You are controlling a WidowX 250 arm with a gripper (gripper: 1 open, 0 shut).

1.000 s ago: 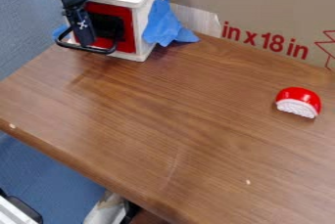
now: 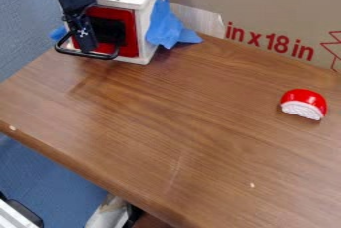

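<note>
A white toy oven (image 2: 139, 3) with a red front and dark opening stands at the back left of the table. My black gripper (image 2: 83, 39) is at its front, by a black looped handle (image 2: 102, 55); whether the fingers are open or shut on it is unclear. A blue cloth (image 2: 167, 28) lies against the oven's right side.
A red and white rounded object (image 2: 304, 104) sits at the right of the wooden table (image 2: 173, 132). A cardboard wall (image 2: 266, 3) stands behind. The table's middle is clear, and its left edge drops to a blue surface.
My gripper and the black handle have shifted very slightly; the rest looks the same.
</note>
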